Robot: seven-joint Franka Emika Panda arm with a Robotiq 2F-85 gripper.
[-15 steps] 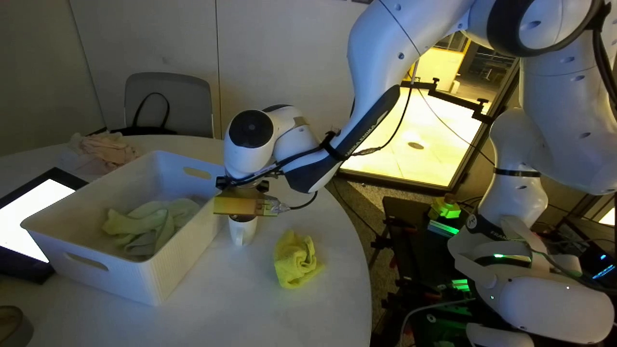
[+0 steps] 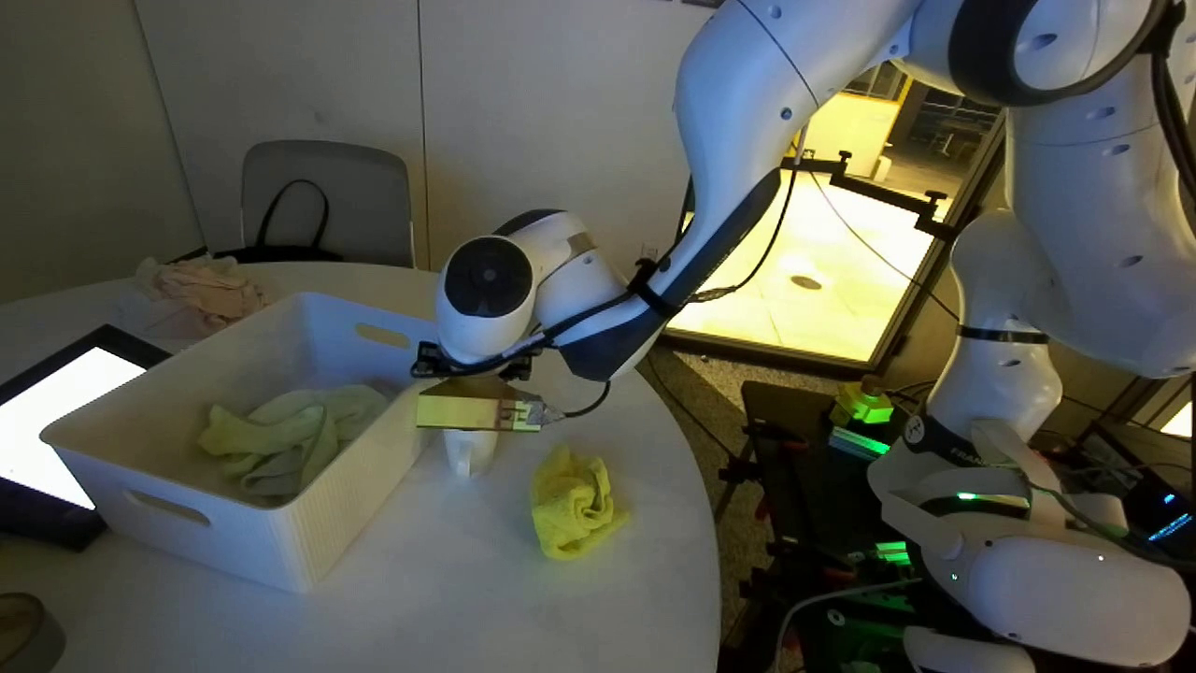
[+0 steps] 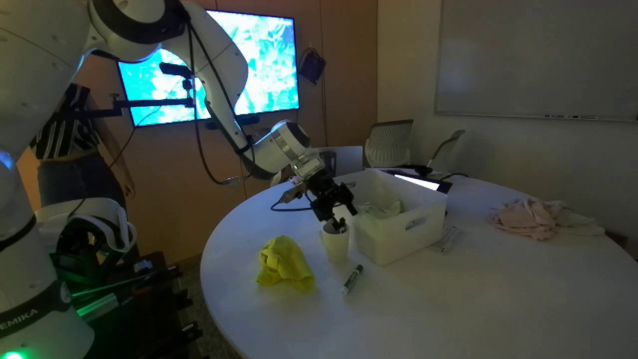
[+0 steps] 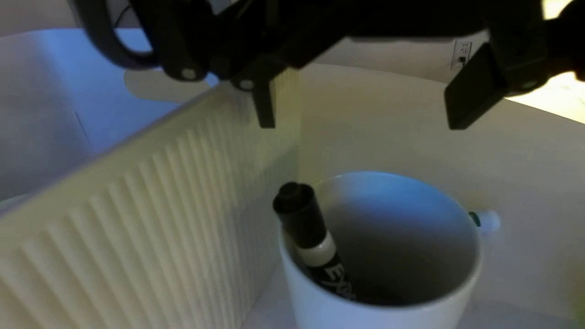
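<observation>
A white mug (image 3: 336, 246) stands upright on the table against the outside of the white bin. In the wrist view, a black-capped Expo marker (image 4: 302, 220) leans inside the mug (image 4: 378, 315), its cap resting above the left rim. My gripper is over the mug with its fingers (image 4: 264, 109) partly apart and nothing visible between them. From exterior view 2, the fingertips appear at the mug's mouth. A second marker (image 3: 352, 279) lies on the table in front of the mug. The gripper body partly covers the mug (image 2: 468, 452) in exterior view 1.
The white bin (image 2: 364, 505) stands close beside the mug and holds pale cloths (image 2: 293, 432). A crumpled yellow cloth (image 2: 573, 505) lies on the mug's other side. Pinkish cloths (image 3: 529, 219) and a lit screen (image 2: 56, 421) sit beyond the bin. The front tabletop is mostly clear.
My gripper has come down slightly toward the mug, now covering its mouth in exterior view 1. The mug, bin and yellow cloth have stayed in place.
</observation>
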